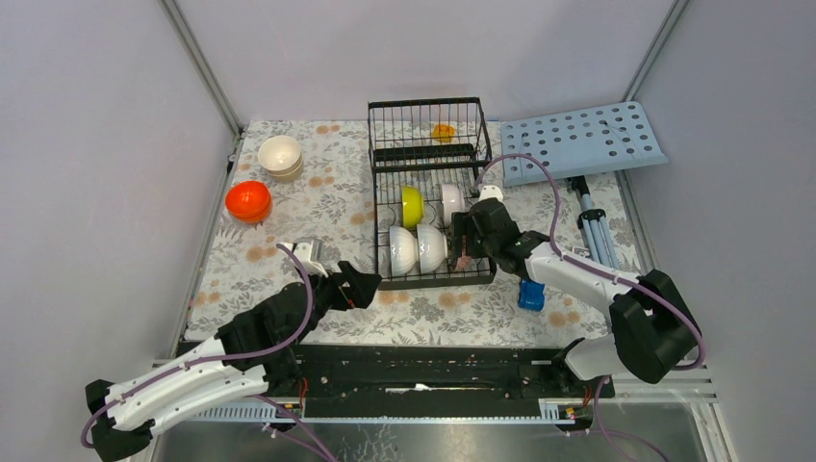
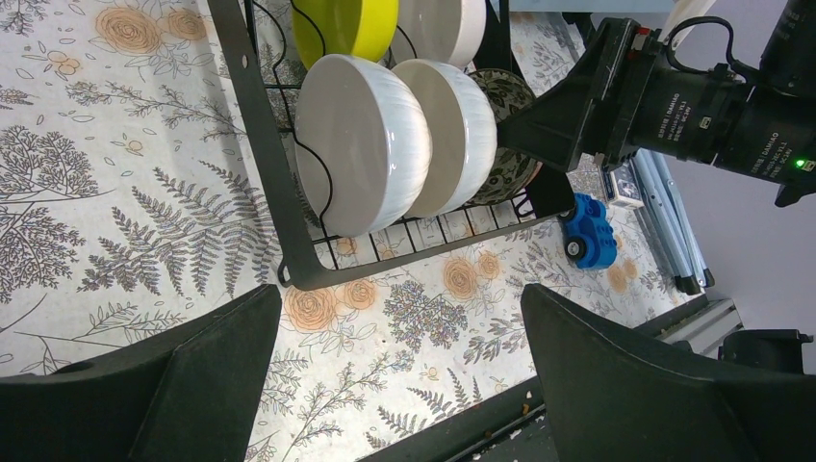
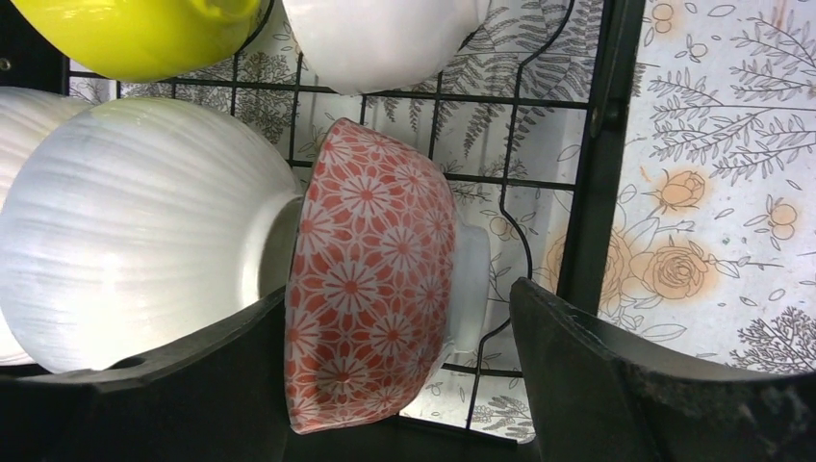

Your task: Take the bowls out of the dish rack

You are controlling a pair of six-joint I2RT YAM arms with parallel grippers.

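A black wire dish rack [image 1: 435, 283] holds several bowls on edge. Two white bowls [image 1: 403, 251] stand at its front, with a yellow-green bowl [image 1: 412, 206] and a smaller white bowl [image 1: 451, 202] behind them. At the front right of the rack a red flower-patterned bowl leans on edge; its dark patterned inside shows in the left wrist view. Around that bowl is my right gripper, its fingers apart on either side and a gap left by its base. Left of the rack my left gripper [image 1: 361, 287] stands open and empty.
Stacked cream bowls [image 1: 280, 156] and red-orange bowls [image 1: 249, 200] sit on the left of the table. A blue toy [image 1: 531, 295] lies right of the rack, and a perforated grey board [image 1: 583, 141] is at the back right. Table left of the rack is clear except for the stacked bowls.
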